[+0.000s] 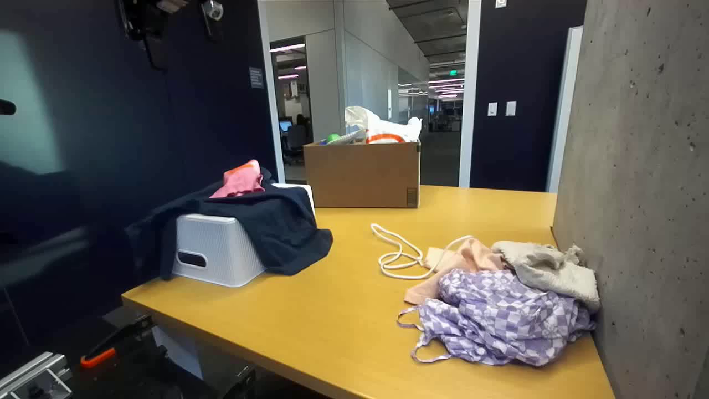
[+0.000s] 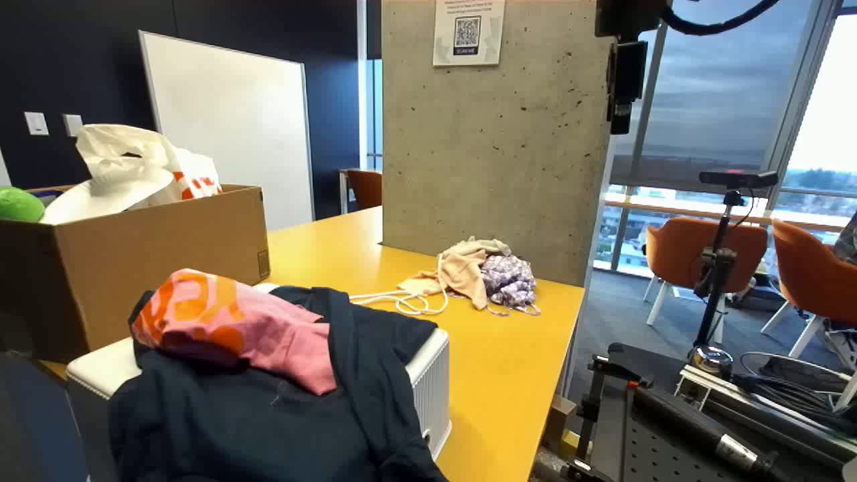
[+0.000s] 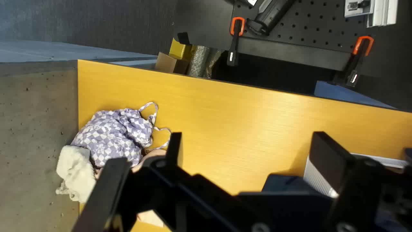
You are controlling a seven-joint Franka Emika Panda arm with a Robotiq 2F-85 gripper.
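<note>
My gripper is open high above the yellow table, its black fingers (image 3: pixel 329 160) wide apart with bare tabletop between them. A purple-and-white checked cloth (image 1: pixel 505 316) with thin straps lies bunched by the concrete wall. Against it rest a cream cloth (image 1: pixel 551 269) and a peach cloth (image 1: pixel 468 259), with a white cord (image 1: pixel 399 256) looping off. Across the table, a dark navy cloth (image 2: pixel 265 426) drapes over a white ribbed bin (image 1: pixel 216 249). A pink cloth with orange print (image 2: pixel 233 321) lies on top of the navy one; the bin's inside is hidden.
A cardboard box (image 1: pixel 362 174) filled with white bags stands at the back of the table. The concrete wall (image 2: pixel 494 161) bounds one side. Between the bin and the cloth pile, the tabletop (image 1: pixel 332 312) is clear to its front edge.
</note>
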